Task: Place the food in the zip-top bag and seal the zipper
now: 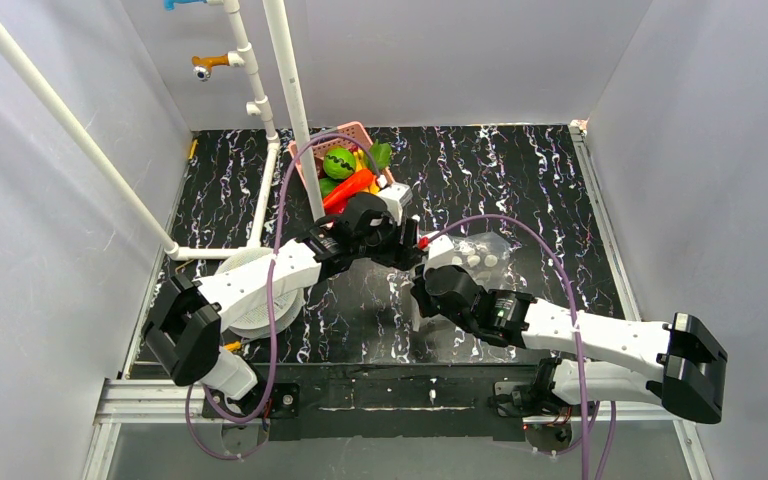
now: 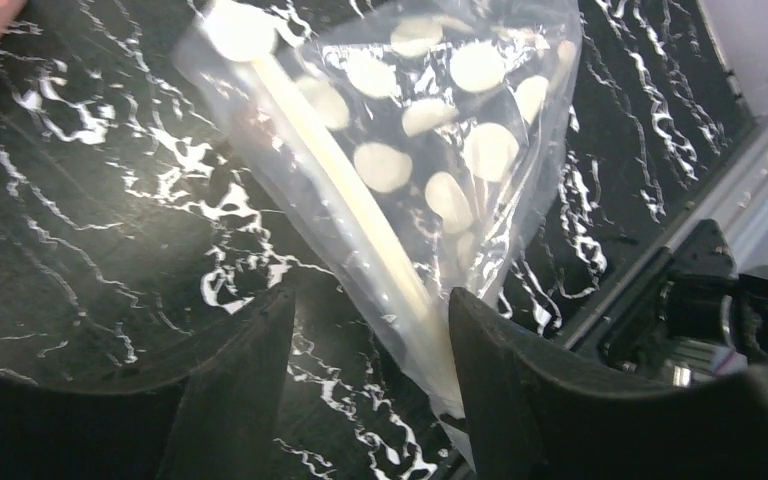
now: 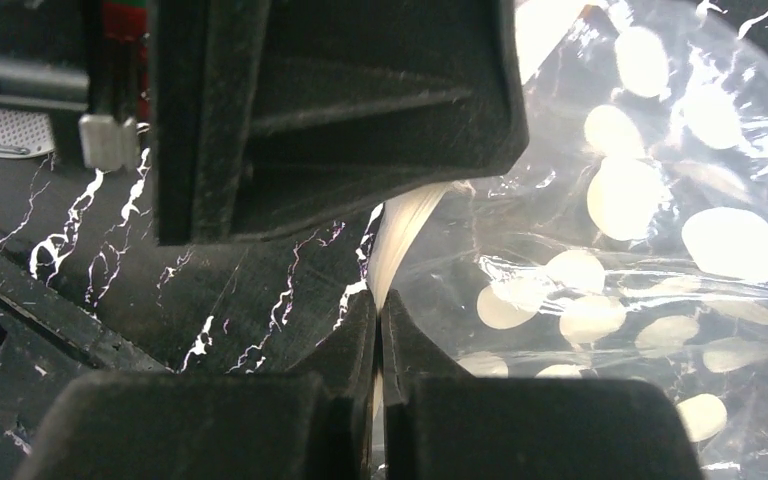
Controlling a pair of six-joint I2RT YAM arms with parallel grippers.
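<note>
The clear zip bag (image 2: 430,120) with pale round pieces lies at centre, its zipper strip (image 2: 360,220) running toward me. My left gripper (image 1: 407,250) is over the bag's zipper edge, fingers apart, the strip passing beside the right finger in the left wrist view. My right gripper is shut on the zipper edge, which rises from between its fingertips. The left gripper's black housing hangs just above it in the right wrist view, covering part of the strip.
A pink basket (image 1: 325,142) of toy produce stands at the back left, beside white pipes (image 1: 260,180). A round white dish (image 1: 265,320) sits left. The back right counter is clear.
</note>
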